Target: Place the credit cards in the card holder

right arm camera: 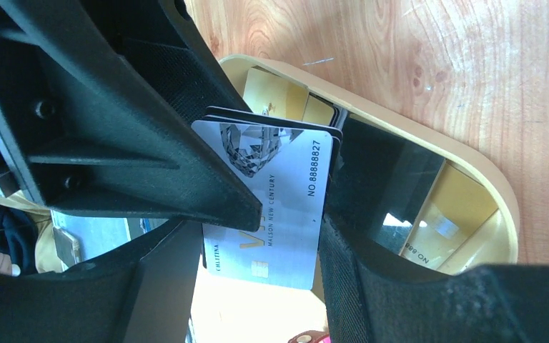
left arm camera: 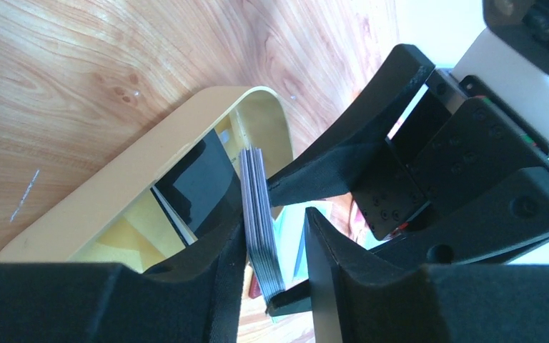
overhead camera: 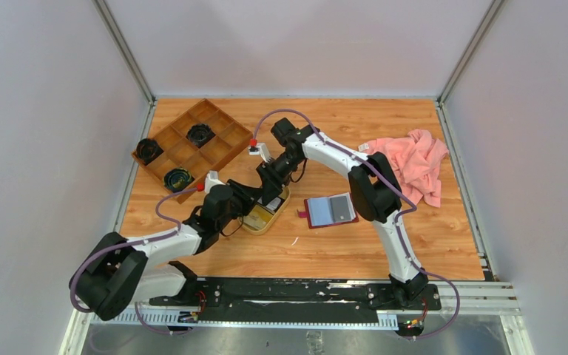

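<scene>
A thin stack of credit cards (right arm camera: 279,186), its front card silver with a diamond print, is held upright by its side edges in my right gripper, above a beige oval box (overhead camera: 284,205). In the left wrist view the stack (left arm camera: 257,214) appears edge-on between the fingers of my left gripper. One left finger (left arm camera: 218,264) lies against or very near the stack; a gap separates it from the other finger (left arm camera: 322,250). The open card holder (overhead camera: 330,210), dark red with blue and grey inner sides, lies right of the box.
Inside the box are gold cards (right arm camera: 454,218) and a dark card (right arm camera: 379,179). A wooden compartment tray (overhead camera: 218,159) with several black coils stands at the back left; a pink cloth (overhead camera: 414,163) lies at the right. The table's front middle is clear.
</scene>
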